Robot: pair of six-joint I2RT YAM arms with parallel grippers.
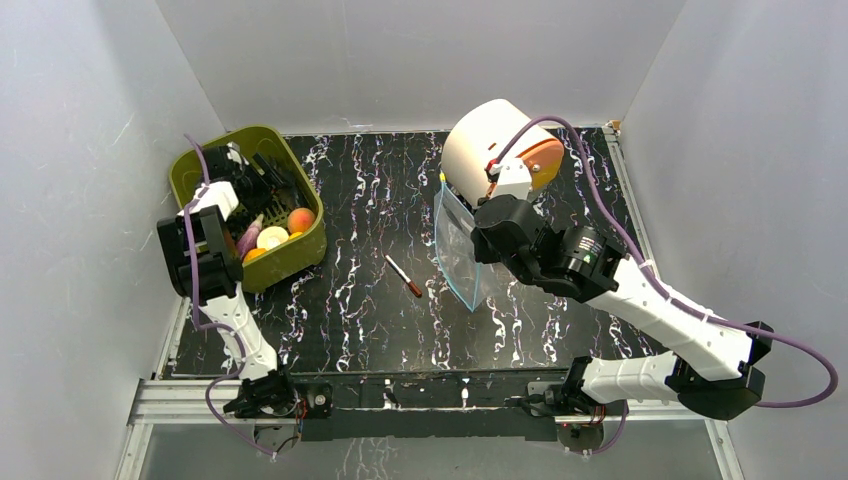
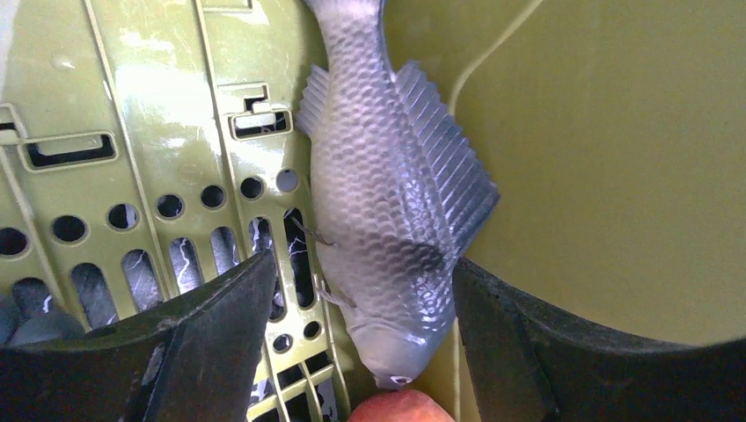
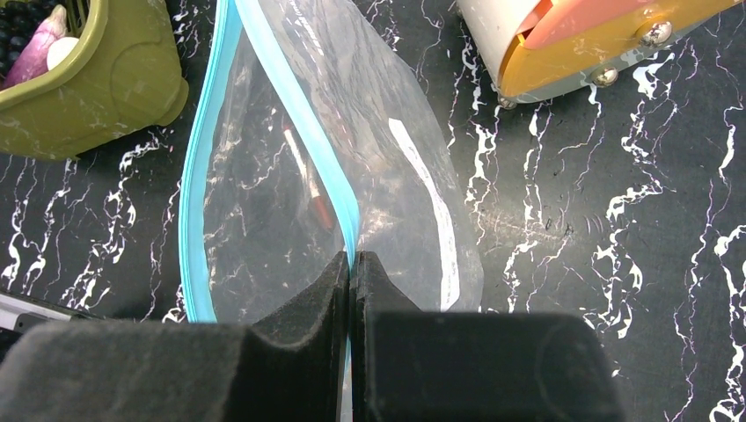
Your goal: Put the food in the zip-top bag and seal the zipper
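Observation:
My left gripper reaches down inside the green basket (image 1: 285, 262), part open around a grey fish (image 2: 378, 220) lying on the perforated floor; whether the fingers touch it is unclear. The basket also holds a peach (image 1: 301, 219), a purple eggplant (image 1: 249, 238), a pale round piece of food (image 1: 271, 237) and other items. My right gripper is shut on the blue zipper edge of the clear zip top bag (image 3: 413, 246), which hangs above the table, its other blue zipper strip (image 3: 198, 229) apart from the held one.
A white cylindrical container (image 1: 478, 140) with an orange end stands behind the bag. A marker-like pen (image 1: 404, 276) lies on the marble table (image 1: 370, 340) between basket and bag. The front middle of the table is otherwise clear.

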